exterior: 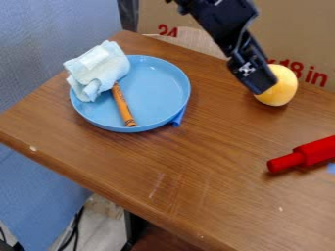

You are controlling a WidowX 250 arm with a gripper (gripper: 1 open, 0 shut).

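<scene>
A dark robot gripper [254,80] reaches down from the top of the view, its tip at the left side of a yellow round object [277,89] and partly in front of it; whether its fingers are open or shut cannot be told. On the left, a blue plate [164,83] holds a crumpled white cloth [96,69] and an orange stick-like item [123,104]. A red cylinder [299,157] lies at the right edge.
The wooden table [170,186] is clear in the middle and front. A small blue item [179,117] is by the plate's right side. A cardboard panel [295,34] stands behind the table.
</scene>
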